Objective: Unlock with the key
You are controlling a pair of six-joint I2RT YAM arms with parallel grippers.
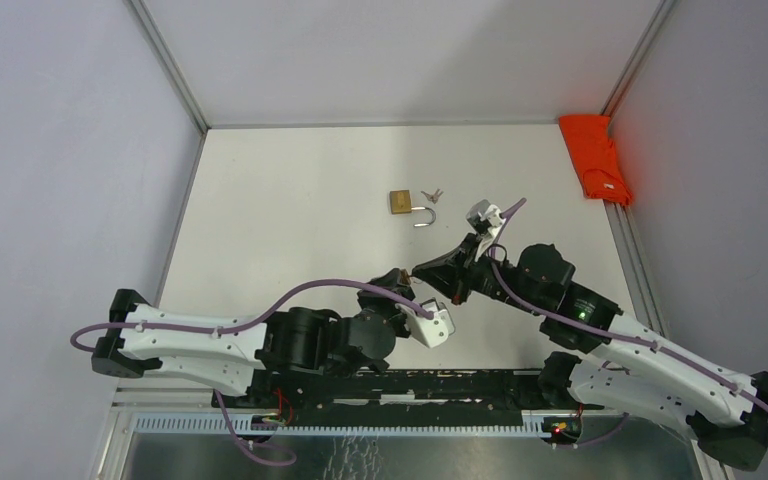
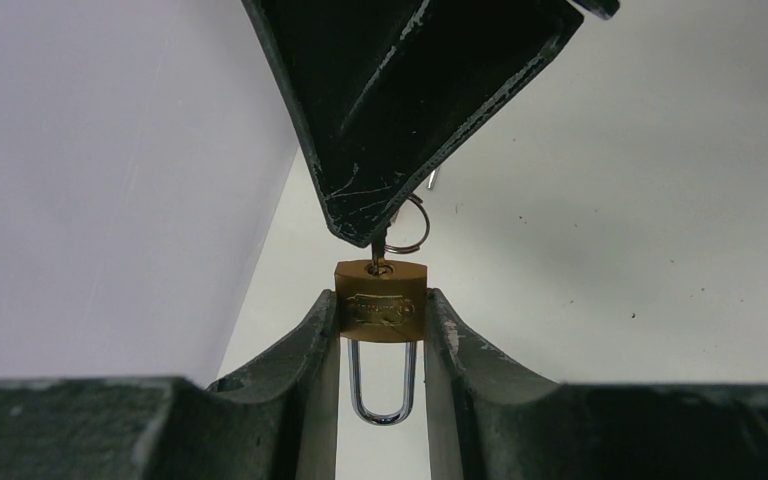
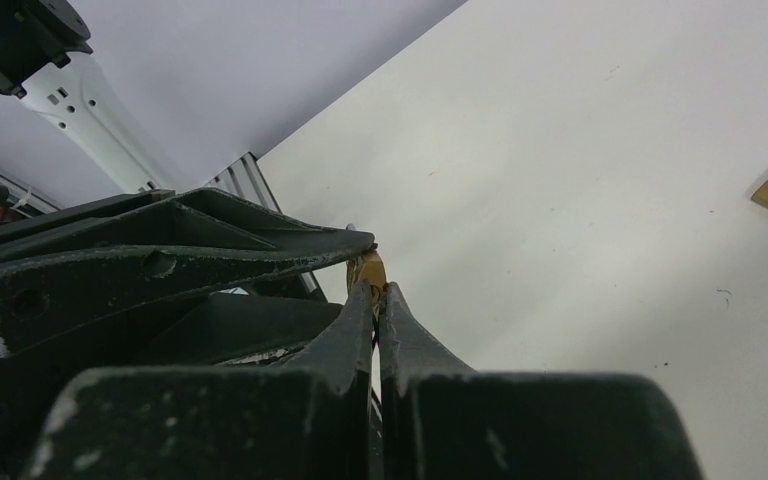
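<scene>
In the left wrist view a small brass padlock (image 2: 380,305), shackle hanging down, sits between the fingertips of my left gripper. A key with a ring (image 2: 420,225) stands at the keyhole on its top, its head in the tips of my right gripper, which is shut. It is hidden how deep the key sits. In the right wrist view the right gripper meets the padlock, largely hidden by fingers.
A larger brass padlock (image 1: 400,201) with open shackle lies mid-table, loose keys (image 1: 432,195) beside it. An orange cloth (image 1: 588,150) lies at the back right. The left of the table is clear.
</scene>
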